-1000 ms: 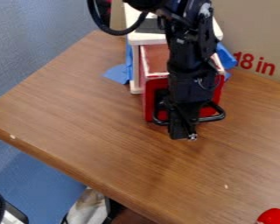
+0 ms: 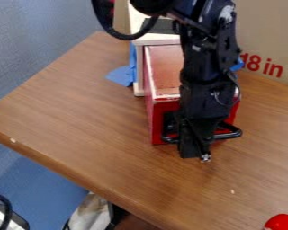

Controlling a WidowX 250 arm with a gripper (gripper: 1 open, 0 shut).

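My black gripper [image 2: 204, 153] hangs low in front of a red box [image 2: 158, 112] with a pale top, at its right front, close to a black bar handle on the box's front. The arm hides much of the box. Whether the fingers are open or shut, or touch the handle, I cannot tell.
A white object and blue cloth [image 2: 120, 75] lie behind the box. A cardboard panel [image 2: 268, 40] stands at the back right. A red object [image 2: 281, 223] is at the bottom right corner. The wooden table [image 2: 86, 126] is clear at left and front.
My gripper has moved slightly right and down the frame, toward the front. The handle on the red box appears a little lower and further right than before.
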